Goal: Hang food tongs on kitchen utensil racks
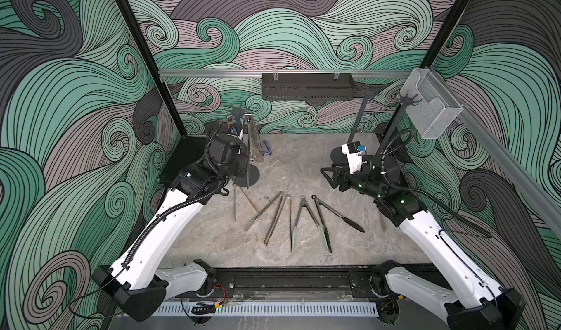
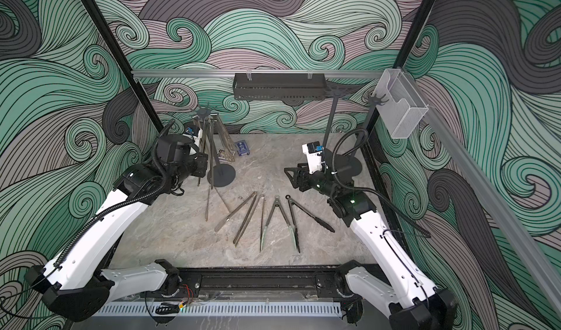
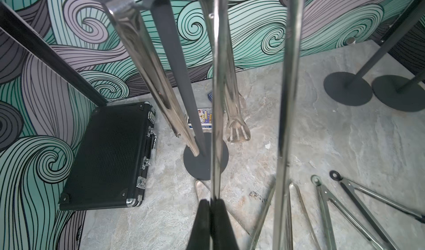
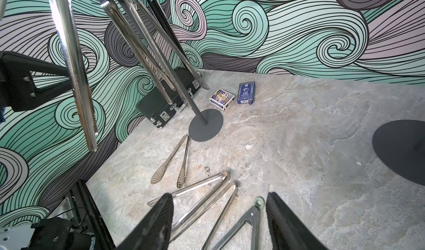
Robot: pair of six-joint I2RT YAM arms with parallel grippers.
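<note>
My left gripper is shut on upright steel tongs (image 3: 216, 117), raised at the left rack (image 3: 205, 170), where more tongs (image 3: 146, 61) hang from the dark top arms. My right gripper stands open above the table at the right. Loose tongs lie fanned across the front middle: perforated ones (image 4: 159, 172), several steel pairs (image 1: 276, 217), and green-handled (image 1: 323, 236) and black-handled ones (image 1: 354, 224).
Two more racks (image 3: 347, 88) stand at the back right. A black case (image 3: 104, 157) is at the left, card boxes (image 4: 245, 92) at the back. The centre back of the table is clear.
</note>
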